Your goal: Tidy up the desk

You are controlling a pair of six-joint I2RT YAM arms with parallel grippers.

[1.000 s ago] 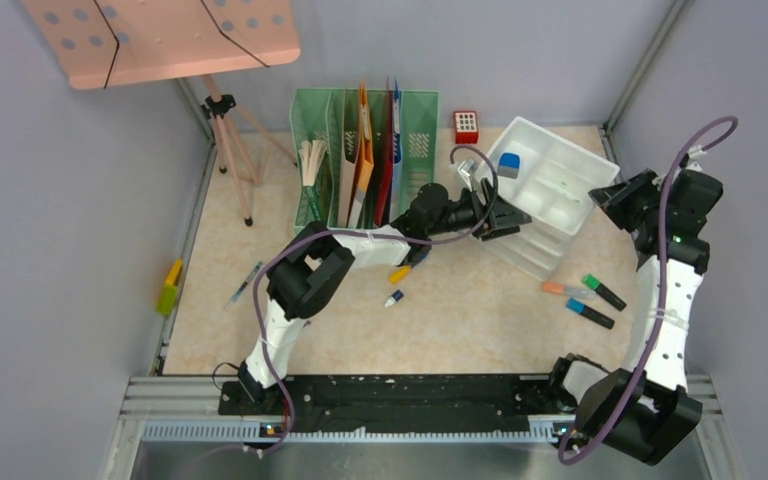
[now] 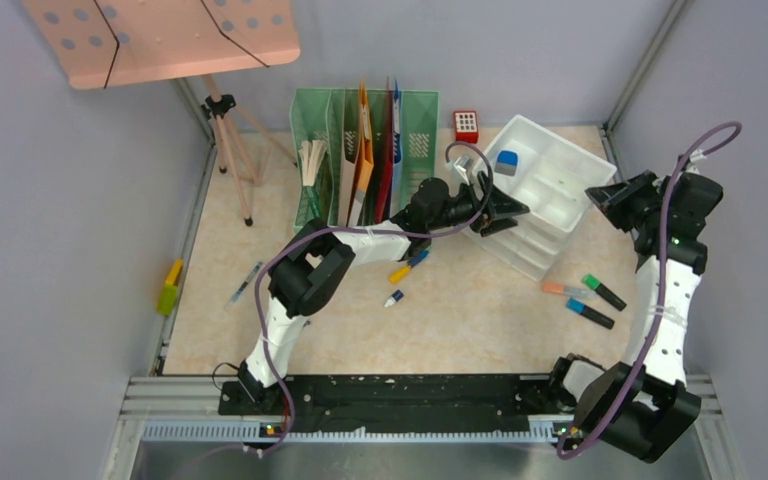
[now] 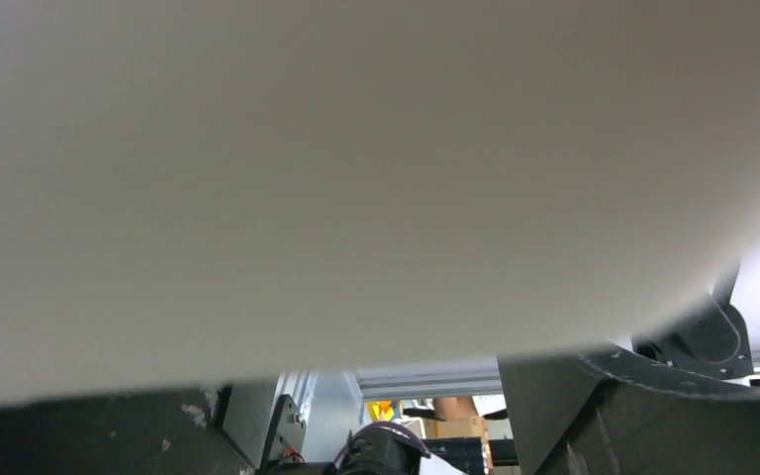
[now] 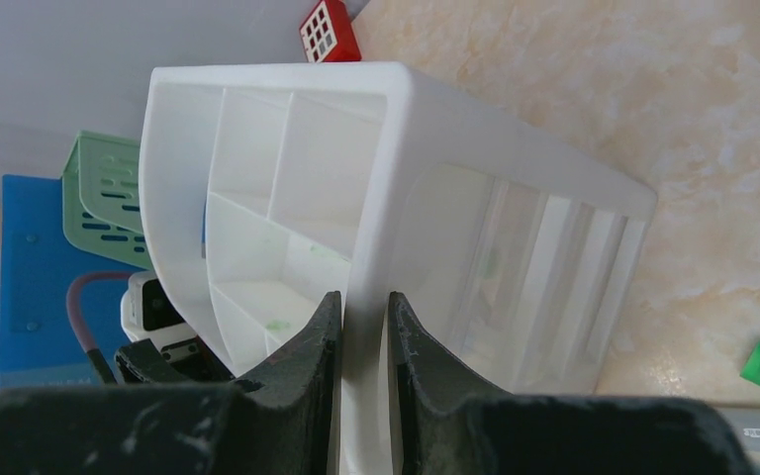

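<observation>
A white organizer (image 2: 558, 240) with a compartmented top stands askew at the back right of the desk. My right gripper is shut on its rim, the thin white wall (image 4: 366, 218) running between the two fingers. At the organizer's opposite side is my left gripper (image 2: 512, 218), its fingers apart. A blurred pale surface (image 3: 356, 198) fills most of the left wrist view and hides the fingertips, so contact there cannot be told. Loose markers lie on the desk: a green one (image 2: 604, 291), a blue-capped one (image 2: 590, 313), an orange one (image 2: 563, 289) and a yellow one (image 2: 400, 273).
A green file holder (image 2: 420, 150) with folders stands left of the organizer, a red calendar block (image 2: 466, 126) behind. A blue item (image 2: 506, 162) sits in the organizer's top. A small white-and-blue piece (image 2: 393, 298) and a pen (image 2: 246, 282) lie out front. Desk front is mostly clear.
The left gripper has shifted very slightly at the organizer's side, and its fingers look a little more spread. The right gripper and the organizer look almost unmoved.
</observation>
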